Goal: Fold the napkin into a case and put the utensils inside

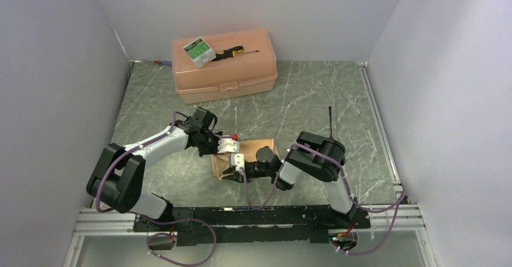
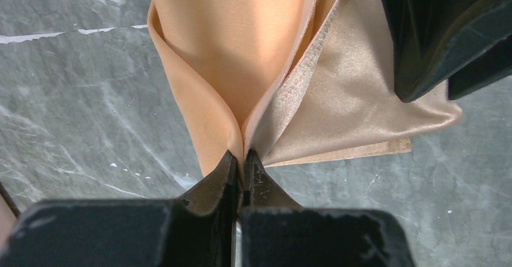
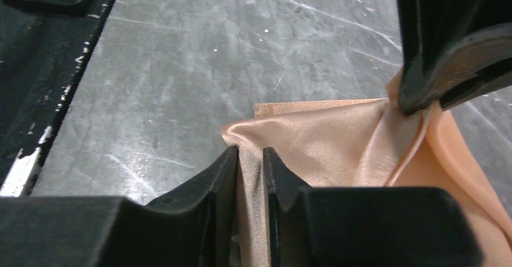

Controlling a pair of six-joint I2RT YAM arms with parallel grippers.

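Note:
The peach napkin (image 1: 259,146) lies on the grey marble table, its middle mostly hidden under both arms. My left gripper is shut on a gathered fold of the napkin (image 2: 229,49), with loose layers fanning out from it. My right gripper is at another corner of the napkin (image 3: 320,134), its two fingertips a little apart on either side of the folded corner; whether it grips the cloth is unclear. A dark part of the other gripper shows at the upper right of each wrist view. I see no utensils on the napkin.
A salmon plastic box (image 1: 224,80) at the back holds a screwdriver (image 1: 229,53) and a white-green packet (image 1: 199,52) on its lid. The table (image 1: 314,92) is clear at the back right. A dark strip (image 1: 259,215) runs along the front edge.

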